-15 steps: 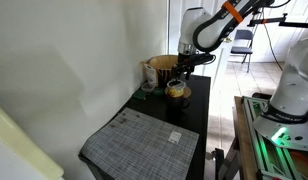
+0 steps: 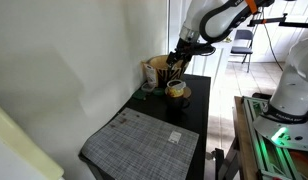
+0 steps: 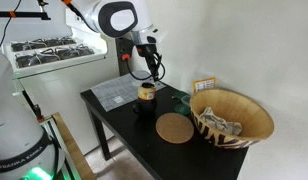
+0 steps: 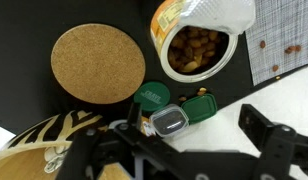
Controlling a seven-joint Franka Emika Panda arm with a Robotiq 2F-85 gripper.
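Note:
My gripper is open, its two dark fingers apart with nothing held between them. In the wrist view a can (image 4: 199, 45) full of brown nuts or beans lies past the fingertips, seen from above. That can (image 3: 147, 91) sits on or in a dark mug (image 3: 144, 108) on the black table, and my gripper (image 3: 154, 73) hangs above it. A green lid (image 4: 152, 96), a small clear container (image 4: 169, 121) and a green container (image 4: 199, 108) lie between the can and my fingers.
A large striped wooden bowl (image 3: 232, 112) holding cloth stands near the wall. A round cork mat (image 3: 175, 128) lies in front of it. The grey placemat (image 2: 144, 143) bears a small white object (image 2: 175, 136). Much of the black tabletop (image 3: 179, 155) is bare.
My arm and gripper have risen and the fingertips have shifted slightly left in exterior view 1. The can, bowl and placemat show no movement.

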